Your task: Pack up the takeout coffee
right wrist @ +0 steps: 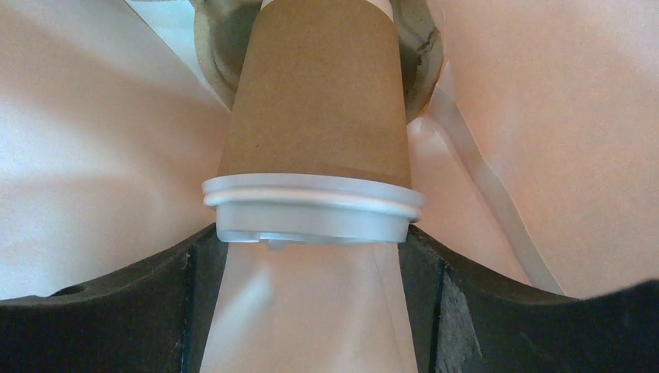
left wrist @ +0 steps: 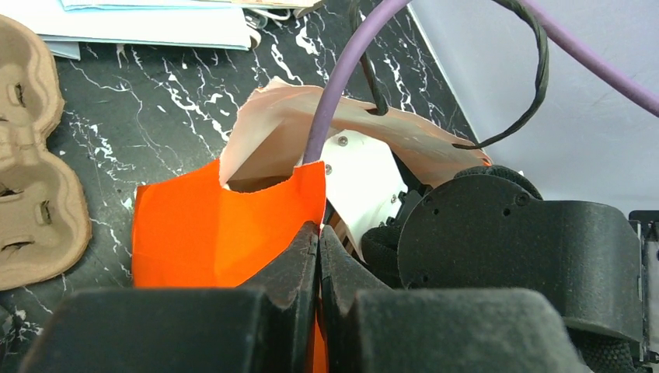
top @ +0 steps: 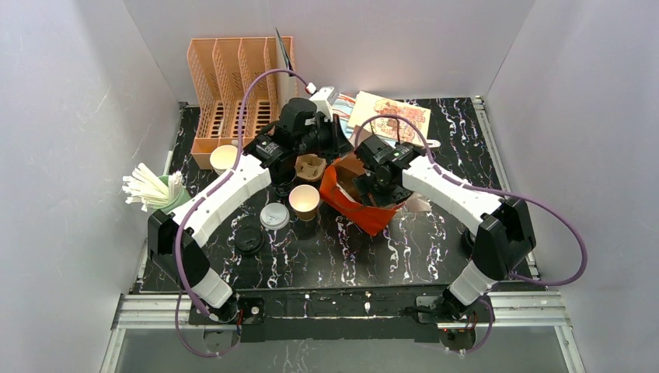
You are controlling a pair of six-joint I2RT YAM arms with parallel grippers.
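Observation:
An orange paper bag [top: 359,215] [left wrist: 186,225] stands at the centre. My left gripper [top: 342,148] is shut at its upper edge; whether paper is pinched between the fingertips is hard to tell. My right gripper [top: 377,194] is down inside the bag, open wide around a lidded brown paper cup [right wrist: 315,109], which it holds above a pulp carrier [right wrist: 420,62] by the white lid end.
An open cup [top: 304,198], a white lid [top: 274,216] and a black lid [top: 249,241] sit left of the bag. A pulp tray [left wrist: 54,210], printed papers [top: 388,113], an orange rack [top: 225,85] and stirrers [top: 148,186] surround them. At the front right is a black lid.

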